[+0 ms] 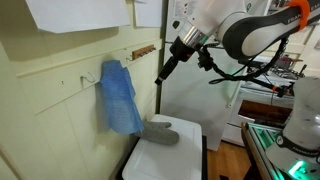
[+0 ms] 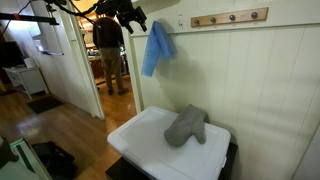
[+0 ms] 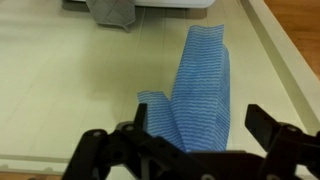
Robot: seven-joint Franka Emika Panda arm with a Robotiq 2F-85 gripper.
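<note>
A blue cloth (image 1: pixel 120 97) hangs against the cream panelled wall, below and beside the wooden peg rail. In the wrist view the same blue cloth (image 3: pixel 203 95) lies ahead of and between the open fingers, its lower part hidden by the gripper. My gripper (image 1: pixel 166 76) hangs in the air away from the wall, to the right of the cloth in exterior view 1. In exterior view 2 the gripper (image 2: pixel 137 26) shows at the upper left, near the cloth (image 2: pixel 157 49). Its fingers stand wide apart with nothing between them.
Below the cloth, a grey oven mitt (image 2: pixel 186 127) rests on a white lidded box or table top (image 2: pixel 145 134). The peg rail (image 2: pixel 230 17) runs along the wall. A person (image 2: pixel 108 50) stands in the doorway. A white fridge (image 1: pixel 190 90) is beyond the arm.
</note>
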